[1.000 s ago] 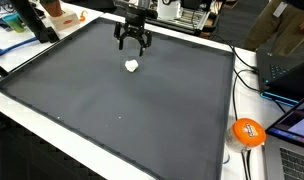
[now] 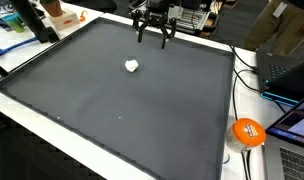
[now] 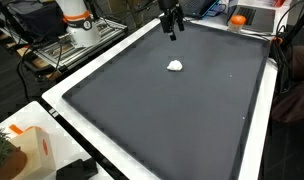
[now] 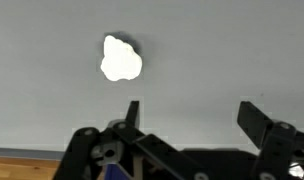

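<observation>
A small white lumpy object (image 2: pixel 131 66) lies alone on the dark grey board (image 2: pixel 112 105), toward the robot's end. The same white object (image 3: pixel 174 66) shows near the far part of the board in the second exterior view. My gripper (image 2: pixel 152 40) hangs over the board's edge area, beside the white object and apart from it. In the wrist view the white object (image 4: pixel 121 60) lies up and left of the open gripper, whose fingers stand wide apart with only bare board between them.
An orange-topped container (image 2: pixel 246 133) stands off the board's right side, near a laptop (image 2: pixel 282 80). Cables and clutter (image 2: pixel 20 30) lie beyond the left edge. Most of the board is empty.
In the first exterior view the gripper has moved right across the back of the board, away from above the white object. The white object stays where it was.
</observation>
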